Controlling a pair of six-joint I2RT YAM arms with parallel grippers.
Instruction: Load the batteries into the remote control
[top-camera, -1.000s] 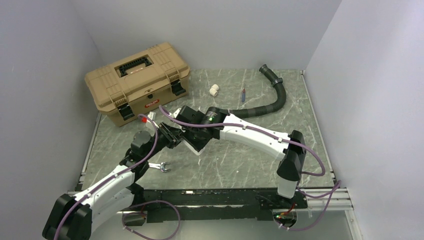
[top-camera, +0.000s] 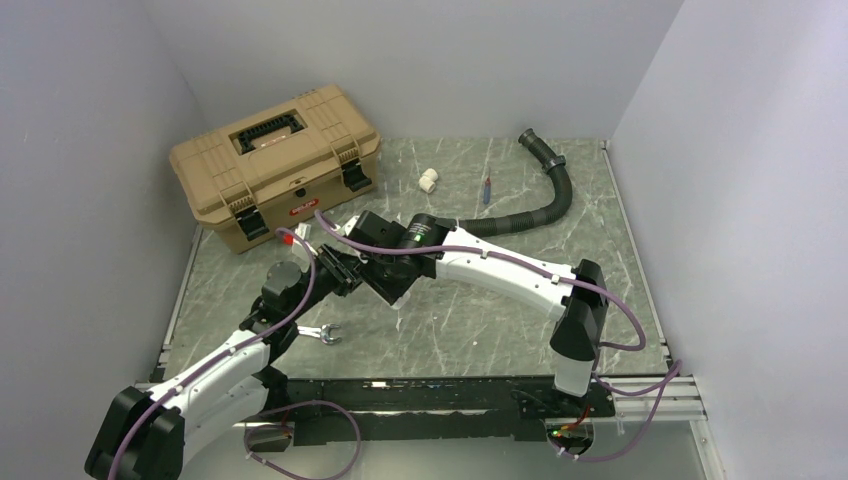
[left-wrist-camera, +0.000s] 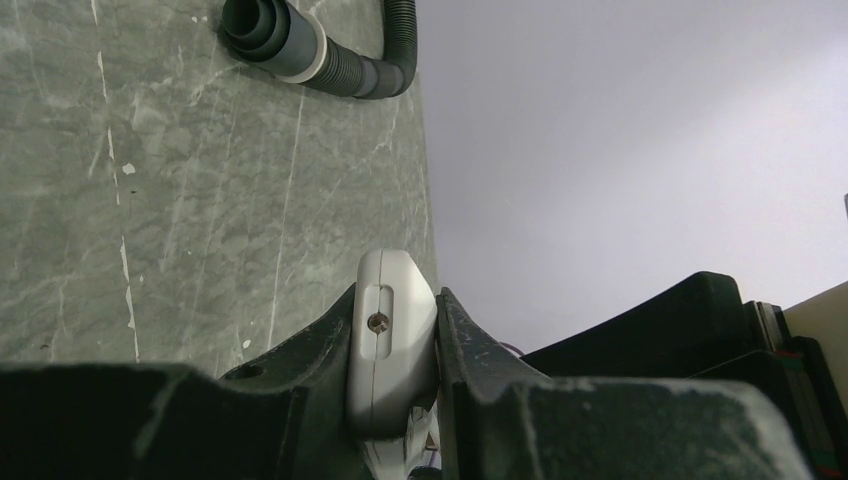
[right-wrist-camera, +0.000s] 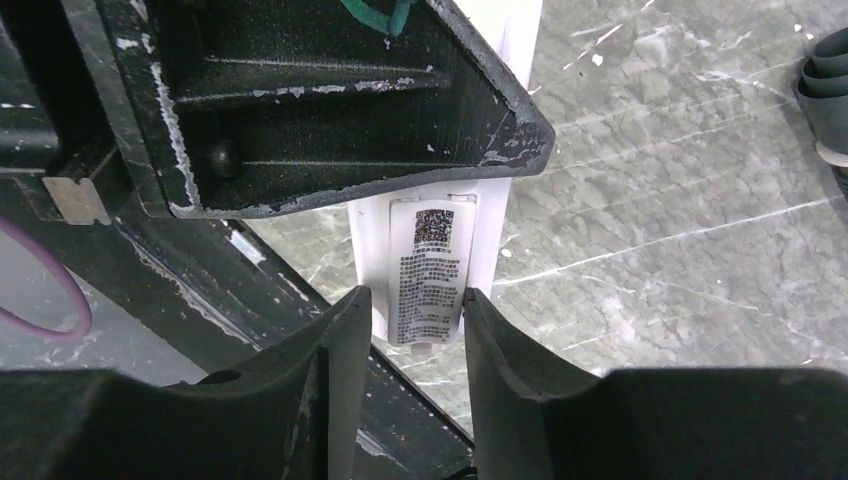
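Observation:
The white remote control (left-wrist-camera: 391, 345) is held between the fingers of my left gripper. In the right wrist view the remote (right-wrist-camera: 485, 240) shows its back, with the labelled battery cover (right-wrist-camera: 430, 270) in place and the left gripper's dark finger (right-wrist-camera: 350, 120) across it. My right gripper has its two fingertips at either side of the cover's lower part, part open; whether they touch it is hard to tell. In the top view both grippers meet near the middle of the table, hiding most of the remote. I cannot make out any batteries for certain.
A tan toolbox (top-camera: 275, 160) fills the back left. A black corrugated hose (top-camera: 530, 215) lies at the back right, with white cylindrical pieces (top-camera: 428, 182) and a blue tool (top-camera: 487, 192) beside it. A wrench (top-camera: 322, 332) lies at the front left. The front right of the table is clear.
The right gripper has shifted very slightly over the remote. The left arm and the objects on the table look unchanged.

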